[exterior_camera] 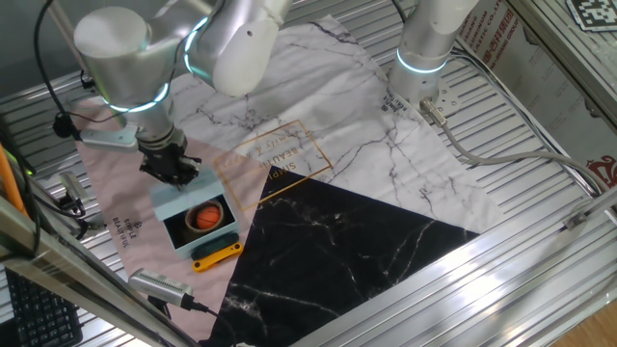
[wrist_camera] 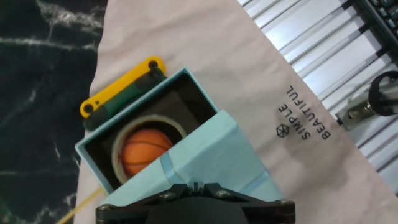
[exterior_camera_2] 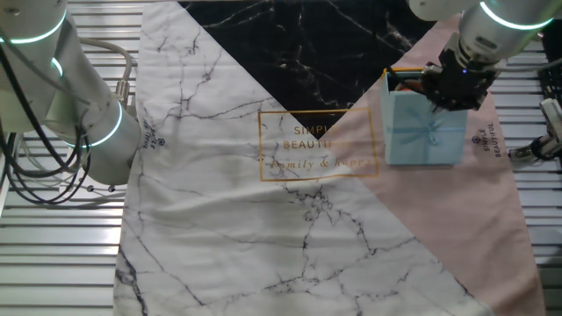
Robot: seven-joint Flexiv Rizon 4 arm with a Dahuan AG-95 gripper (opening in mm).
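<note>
A light blue box (exterior_camera: 201, 227) stands on the pink part of the cloth. Its light blue lid (wrist_camera: 214, 158) rests over one end, leaving the other end uncovered. Inside the uncovered part lie a tape-like ring (wrist_camera: 118, 152) and a small orange basketball (wrist_camera: 145, 149) within the ring. My gripper is at the lid's side of the box, its dark fingers drawn together at the bottom of the wrist view. Nothing shows between them. In exterior view 2 the gripper overlaps the box's upper edge; whether it touches the lid I cannot tell.
A yellow and dark green tool (wrist_camera: 121, 87) lies right against the box's side. A metal device with a cable (exterior_camera: 162, 287) stands near the cloth's edge. The black marble part (exterior_camera: 328, 260) and the white marble part (exterior_camera_2: 228, 202) of the cloth are clear.
</note>
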